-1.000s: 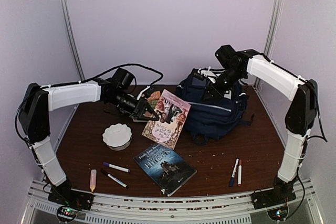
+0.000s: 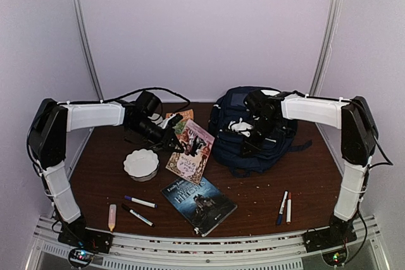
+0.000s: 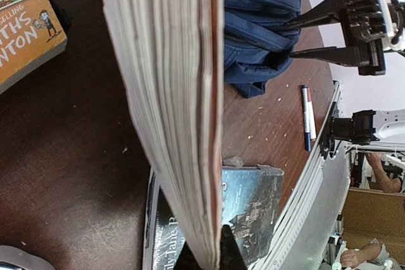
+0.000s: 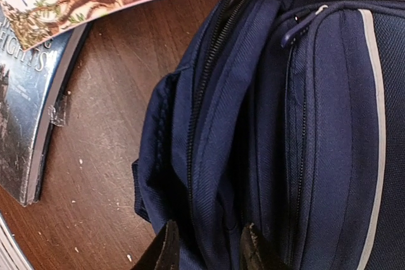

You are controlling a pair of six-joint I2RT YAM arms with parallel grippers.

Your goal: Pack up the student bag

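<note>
My left gripper (image 2: 179, 145) is shut on a pink illustrated book (image 2: 190, 161), held tilted above the table; its page edges (image 3: 164, 93) fill the left wrist view. The navy backpack (image 2: 231, 156) lies at the back right, its zipped opening along its left side in the right wrist view. My open right gripper is low over that opening, fingertips at the fabric. A blue-covered book (image 2: 199, 207) lies at the front centre. An orange book (image 3: 28, 42) lies behind the held one.
A white scalloped bowl (image 2: 140, 162) stands at the left. Several markers (image 2: 139, 217) lie front left, with a glue bottle (image 2: 112, 217); two more markers (image 2: 282, 207) lie front right. The right front table is otherwise clear.
My right arm has come down and forward onto the backpack. The left gripper with the pink book has shifted slightly, the book dipping lower and leftward.
</note>
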